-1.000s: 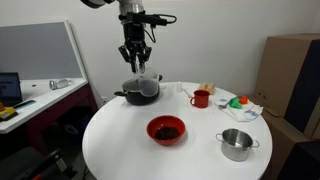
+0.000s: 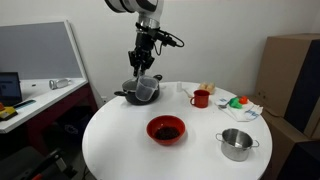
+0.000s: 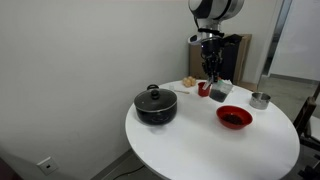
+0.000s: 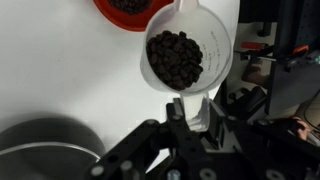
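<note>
A clear measuring cup (image 4: 214, 32) holds a pile of dark beans (image 4: 174, 60). My gripper is shut on the cup's handle, and the cup hangs above the table. In exterior view 1 the cup (image 2: 146, 91) appears in front of the black pot (image 2: 130, 88), below my gripper (image 2: 141, 74). The red bowl (image 2: 166, 130) stands nearer the middle of the table, with dark beans inside; the cup is apart from it. In exterior view 2 the cup (image 3: 219, 92) appears just beyond the red bowl (image 3: 235, 118).
A lidded black pot (image 3: 155, 104) stands near the table's edge by the wall. A steel pot (image 2: 237, 146), a red mug (image 2: 201, 99) and toy vegetables (image 2: 238, 102) lie on the other side. The white table (image 2: 115, 150) is clear in front of the bowl.
The gripper and cup have come down from higher up in exterior view 1. The cup is still held; the bowl and pots have not moved.
</note>
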